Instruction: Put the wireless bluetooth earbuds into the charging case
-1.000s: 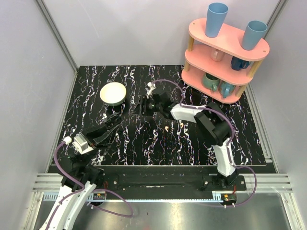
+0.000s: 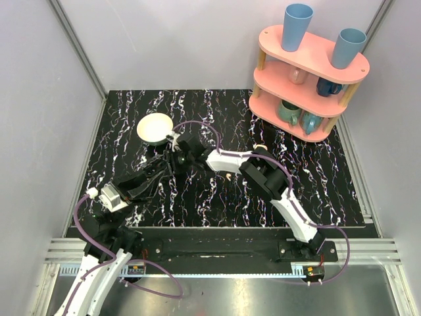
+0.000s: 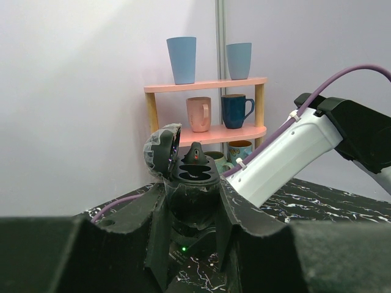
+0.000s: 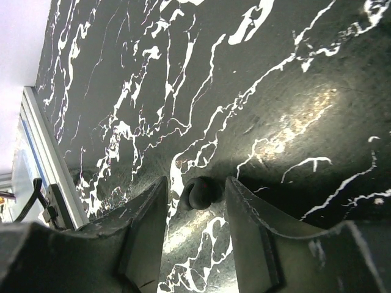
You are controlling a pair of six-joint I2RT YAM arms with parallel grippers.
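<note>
The black charging case (image 3: pixel 194 189) stands with its lid (image 3: pixel 164 149) raised in the left wrist view, and my left gripper is shut on its body. A dark piece with a red dot (image 3: pixel 195 154) pokes up from the case's far slot, looking like an earbud; the nearer slot (image 3: pixel 196 176) looks empty. In the right wrist view a small black earbud (image 4: pixel 200 195) shows between the tips of my right gripper, which is part open with a gap visible beside the earbud. From above, the right gripper (image 2: pixel 170 163) is close beside the left, its tips partly hidden.
A cream bowl (image 2: pixel 154 128) sits at the back left of the dark marbled table (image 2: pixel 197 207). A pink shelf (image 2: pixel 299 89) with mugs and cups fills the back right. The table's centre front is clear.
My right arm has swung left and slightly towards the front, bringing its gripper close to the left one. The left arm has stayed still.
</note>
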